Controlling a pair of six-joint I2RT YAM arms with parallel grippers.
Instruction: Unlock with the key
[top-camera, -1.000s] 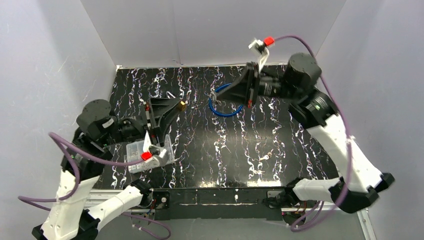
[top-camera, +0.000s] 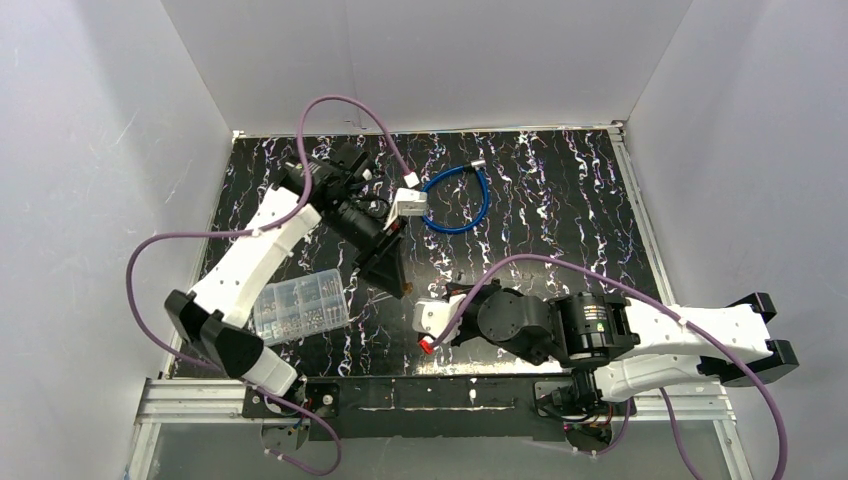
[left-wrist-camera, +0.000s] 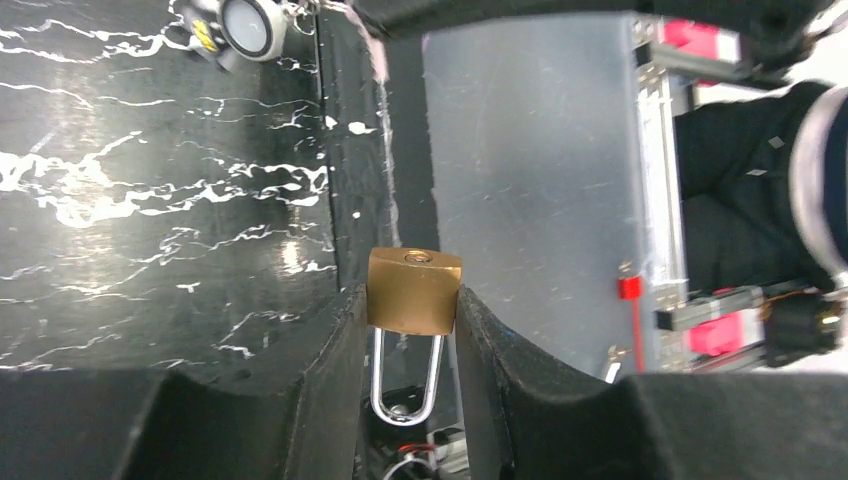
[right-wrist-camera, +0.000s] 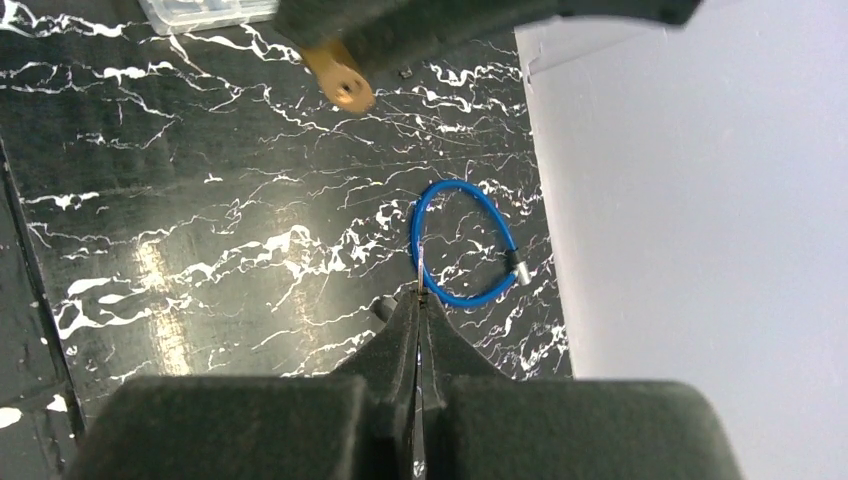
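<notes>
A brass padlock (left-wrist-camera: 412, 295) is clamped between the fingertips of my left gripper, with its silver shackle (left-wrist-camera: 432, 385) visible below the body and a round keyhole on its top face. In the right wrist view, the padlock (right-wrist-camera: 342, 82) appears blurred above and left of my right gripper. That gripper is shut, and a thin silver sliver (right-wrist-camera: 420, 265), seen edge-on and looking like the key, sticks out from its tips. From the top, the left gripper (top-camera: 395, 285) points toward the front middle; the right arm hides most of its own gripper.
A blue hose loop (top-camera: 484, 205) with a metal end lies at the back middle. On the left stands a clear compartment box (top-camera: 300, 305) of small parts. Purple cables (top-camera: 600, 275) arch over both arms. Open black marble table (top-camera: 570, 200) shows at right.
Both arms have swung inward. My left gripper has moved right and forward with the padlock; the right gripper has come from the back to the front middle, now near the left one.
</notes>
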